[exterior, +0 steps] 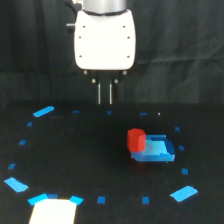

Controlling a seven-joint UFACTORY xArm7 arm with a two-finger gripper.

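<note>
High above the dark table, my gripper (105, 103) points straight down from its white housing (105, 41). Its two thin fingers stand apart, with only dark background between them. Below and to the right, a red block (136, 140) stands upright at the left end of a small blue tray (168, 157). The block covers that end of the tray; whether it rests inside, on the rim or just in front cannot be told. Gripper and block are well apart.
Light blue tape strips (184, 193) and several small blue marks (145, 200) lie flat on the black table (90, 160). A cream-coloured object (53, 212) is cut off at the bottom left. The middle of the table is clear.
</note>
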